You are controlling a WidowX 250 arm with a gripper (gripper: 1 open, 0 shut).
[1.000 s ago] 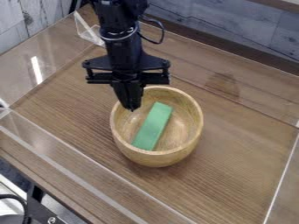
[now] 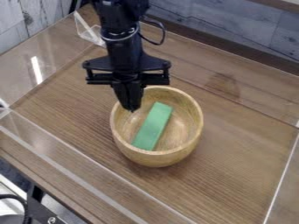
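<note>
A beige round bowl (image 2: 181,140) sits on the wooden table with a green rectangular block (image 2: 152,127) lying inside it. My black gripper (image 2: 128,87) hangs over the back left rim of the bowl, its dark fingers pointing down. Whether it is open or shut, or has anything between its fingers, I cannot tell from this view.
The wooden tabletop (image 2: 239,179) is clear to the right of the bowl. Pale panels stand along the back and the upper left edge. A black cable shows at the lower left corner.
</note>
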